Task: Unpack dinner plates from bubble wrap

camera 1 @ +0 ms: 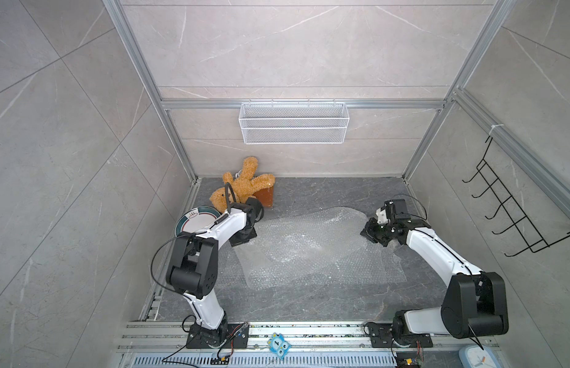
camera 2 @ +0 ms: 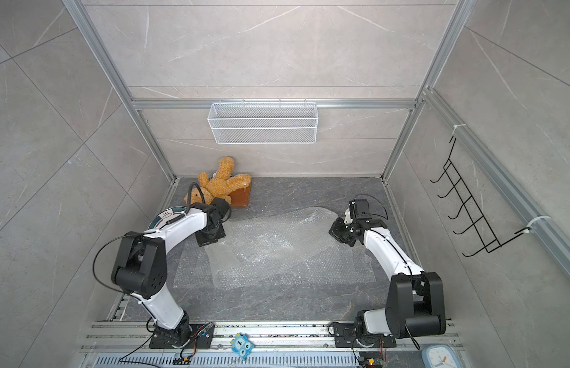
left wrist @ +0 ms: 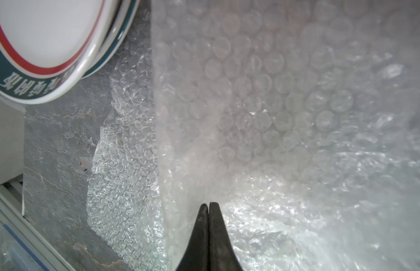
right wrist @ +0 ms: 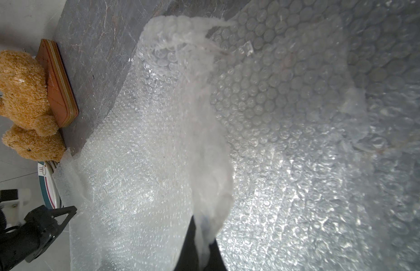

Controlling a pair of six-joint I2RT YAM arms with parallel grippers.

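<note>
Bubble wrap lies spread across the middle of the table. Stacked plates with red and green rims sit at its left, beside my left arm. My left gripper hovers over the wrap's left edge, shut, with nothing visible between its fingers. At the right end, my right gripper is shut on a gathered, whitish strip of bubble wrap.
A teddy bear and a brown leather item occupy the back left. A wire basket hangs on the back wall, a black hook rack on the right wall. The back middle is clear; a small blue toy sits at the middle of the front strip and a clock at its right end.
</note>
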